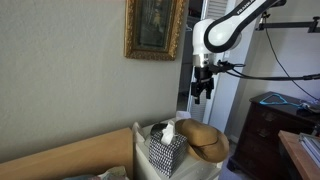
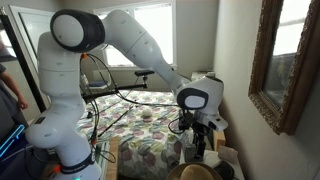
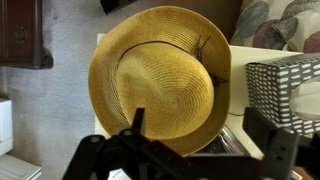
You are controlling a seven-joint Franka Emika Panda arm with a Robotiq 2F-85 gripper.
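Observation:
A tan straw hat (image 3: 165,85) with a dark cord around its crown rests on a white surface (image 1: 151,172), beside a black-and-white patterned tissue box (image 1: 167,151). My gripper (image 1: 202,97) hangs above the hat, clear of it. In the wrist view its two dark fingers (image 3: 138,120) stand wide apart, with the hat beneath and nothing held. Only part of the hat (image 2: 195,172) shows at the bottom edge of exterior view 2.
A framed picture (image 1: 154,28) hangs on the wall behind. To the right stands a dark wooden dresser (image 1: 262,133) with a blue hanger on top. A bed with a patterned bedspread (image 2: 140,135) is visible behind the arm. Cables loop off the arm.

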